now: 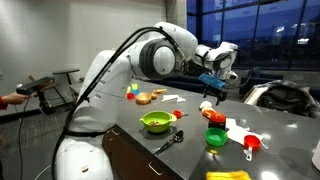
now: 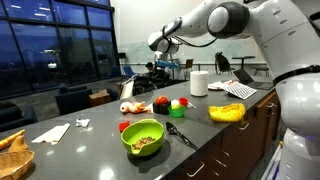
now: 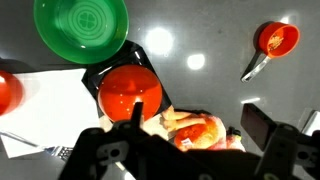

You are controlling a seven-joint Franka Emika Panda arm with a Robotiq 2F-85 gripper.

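My gripper is open, its dark fingers spread at the lower left and lower right of the wrist view, with nothing gripped between them. Below, in the gap, lies an orange-and-white soft-looking item (image 3: 202,132), partly hidden by the gripper. A round red-orange bowl or lid (image 3: 130,88) sits on a black holder just left of it. The green bowl (image 3: 83,28) is at the upper left, and a red cup with a handle (image 3: 278,40) is at the upper right. A white sheet (image 3: 40,110) lies at the left.
Exterior view 1 shows a green colander (image 1: 157,122), a black utensil (image 1: 170,141) and a yellow cloth-like item (image 1: 228,175) on the dark table. A white cylindrical container (image 2: 200,83) stands farther off. Bare tabletop (image 2: 90,150) shows left of the colander.
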